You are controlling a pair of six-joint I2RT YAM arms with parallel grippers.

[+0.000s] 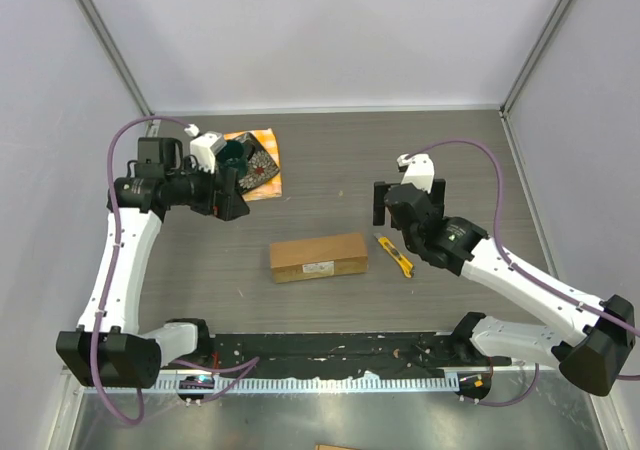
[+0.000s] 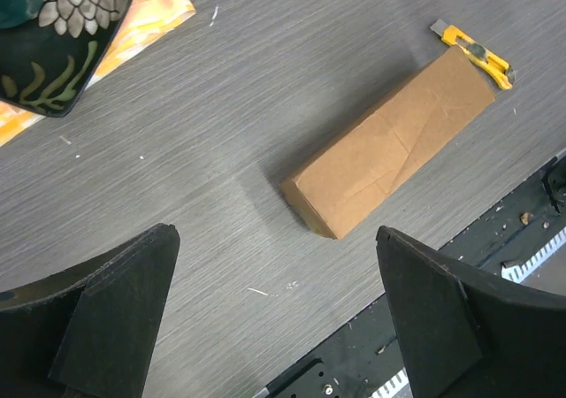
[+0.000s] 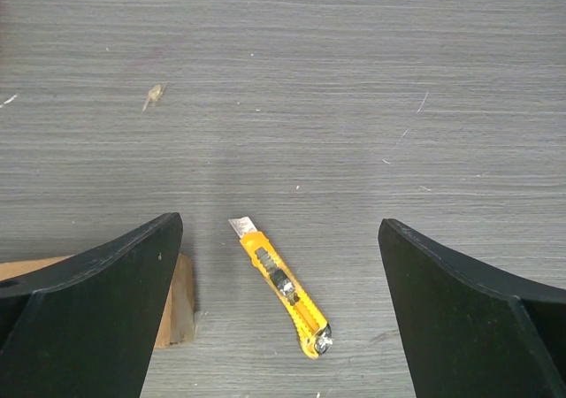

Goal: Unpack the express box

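A long brown cardboard box lies closed near the middle of the table, a pale label on its front side. Just to its right rests a yellow box cutter with some blade showing at its far end. My left gripper hangs open up and to the left of the box, nothing between its fingers. Open and empty too, my right gripper is over the table beyond the cutter. In the right wrist view the cutter shows between the spread fingers, apart from both.
At the back left, a dark patterned tray with a green cup stands on an orange and white cloth. A dark strip with a white rail runs along the front. The table's back middle and right are clear.
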